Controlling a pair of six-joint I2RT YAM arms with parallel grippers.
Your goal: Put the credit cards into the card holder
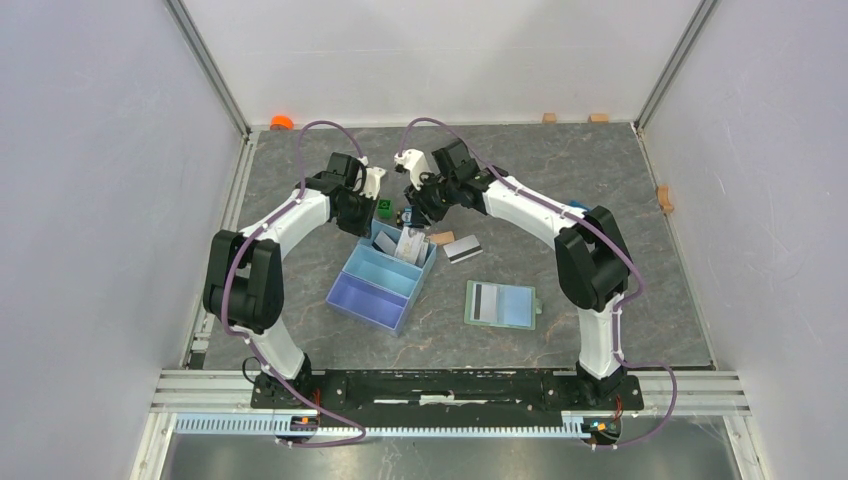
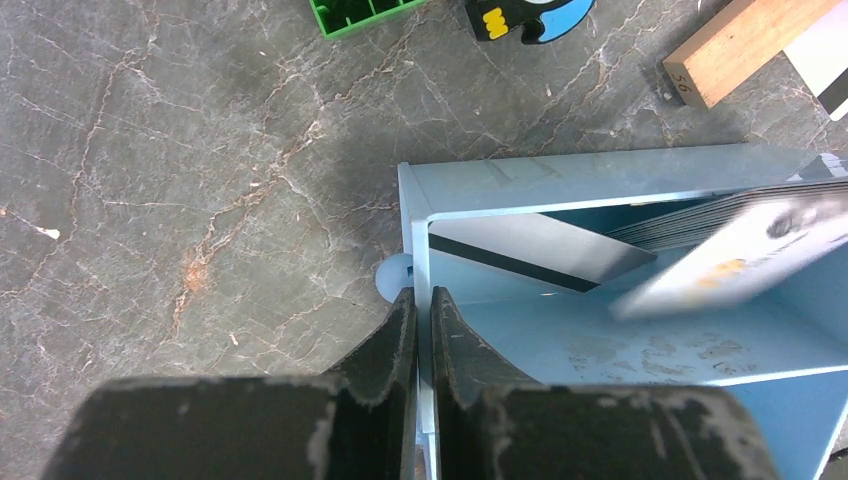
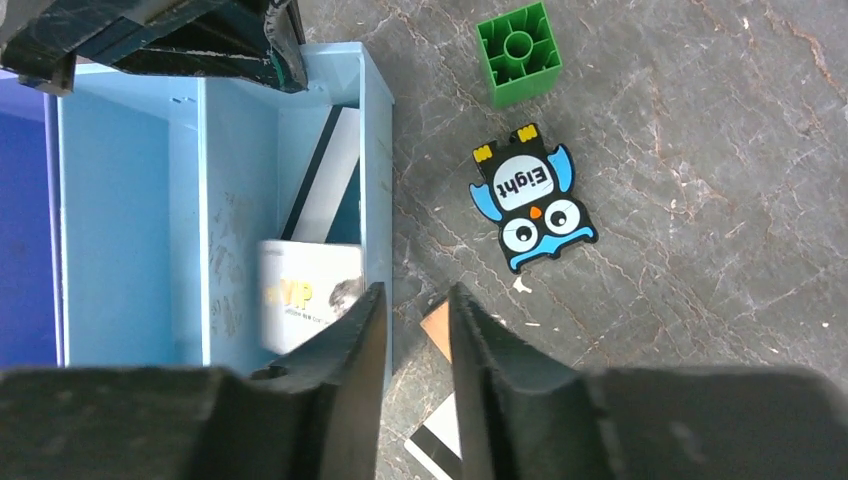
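The blue box (image 1: 381, 270) has three compartments; its far one holds several cards, one of them a white card (image 2: 540, 245) with a black stripe. A blurred white card (image 3: 305, 290) with yellow print leans there too. In the left wrist view my left gripper is shut on the box's end wall (image 2: 421, 240). Above the box's far side, my right gripper is partly open with nothing visible between its fingers. One striped card (image 1: 463, 249) lies on the table. A flat green-edged holder (image 1: 500, 304) shows a striped card under its left half.
Beyond the box are a green block (image 3: 519, 55) and an owl figure (image 3: 530, 200). A wooden block (image 1: 441, 238) sits close to the box's right end. An orange object (image 1: 282, 122) is at the back left. Open table lies on the right.
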